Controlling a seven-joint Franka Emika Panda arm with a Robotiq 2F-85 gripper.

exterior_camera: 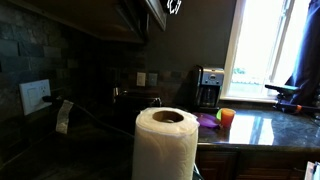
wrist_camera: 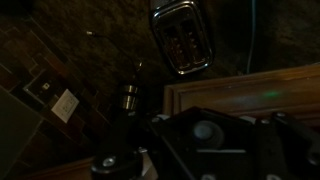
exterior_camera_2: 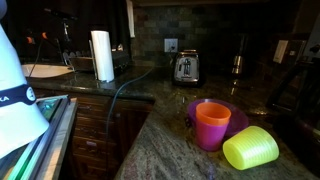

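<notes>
Dark in the wrist view, my gripper looks shut, with nothing visible between its fingers; the light is poor there. It hangs high above the counter, its tip (exterior_camera: 174, 6) just showing at the top edge of exterior view 1. A nested orange and pink cup (exterior_camera_2: 212, 128) stands upright in exterior view 2. Beside it a yellow-green cup (exterior_camera_2: 250, 148) lies on its side, and a purple bowl (exterior_camera_2: 238, 118) is just behind. The toaster (exterior_camera_2: 187, 67) stands against the back wall; from above it shows in the wrist view (wrist_camera: 182, 38).
A paper towel roll (exterior_camera: 166, 148) fills the front of exterior view 1. The coffee maker (exterior_camera: 208, 87) stands near the window. Overhead is a cabinet (exterior_camera: 100, 18). A dark cord crosses the counter (exterior_camera_2: 150, 150), whose front part holds the cups and bowl.
</notes>
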